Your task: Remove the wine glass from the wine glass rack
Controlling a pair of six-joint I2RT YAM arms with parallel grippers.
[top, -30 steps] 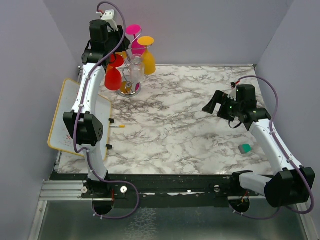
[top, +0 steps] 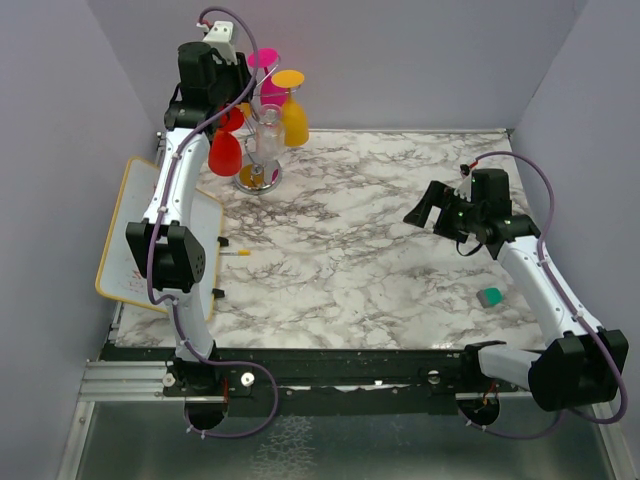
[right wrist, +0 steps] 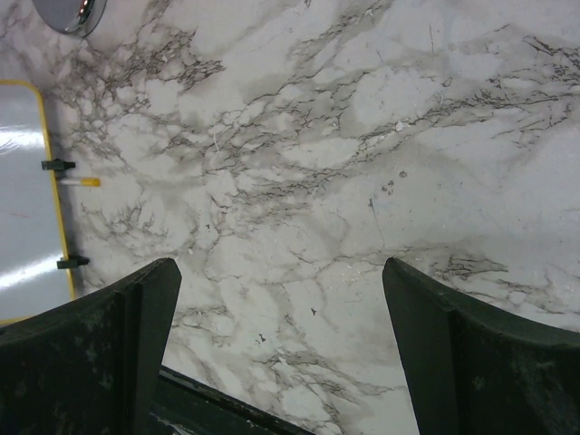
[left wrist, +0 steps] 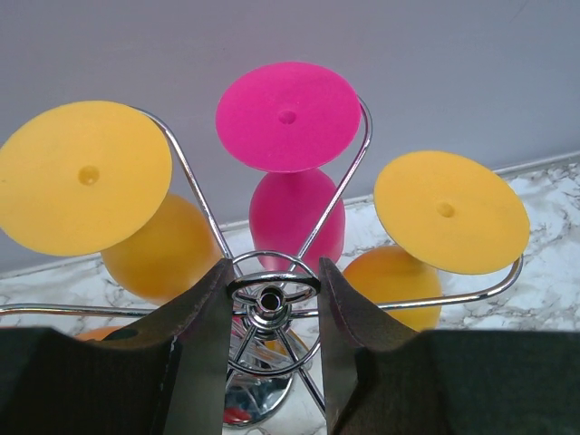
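The wine glass rack (left wrist: pixel 272 308) stands at the back left of the marble table, hung with upside-down glasses: magenta (top: pixel 263 60), yellow (top: pixel 293 120), red (top: pixel 225 152) and clear (top: pixel 269 135). My left gripper is over the rack's central ring, its fingers part open around that ring; whether they grip it is unclear. In the left wrist view the bases of two yellow glasses (left wrist: pixel 83 177) and a magenta one (left wrist: pixel 287 116) lie beyond the fingers. My right gripper hangs open above bare table on the right.
A white board (top: pixel 140 240) with yellow edge and small markers lies at the left. A small green block (top: pixel 489 297) sits at the front right. The middle and back right of the table are clear. Grey walls enclose the sides and back.
The left gripper has shifted very slightly at the rack, and the glasses on it have moved a few pixels with it. The right arm is unchanged.
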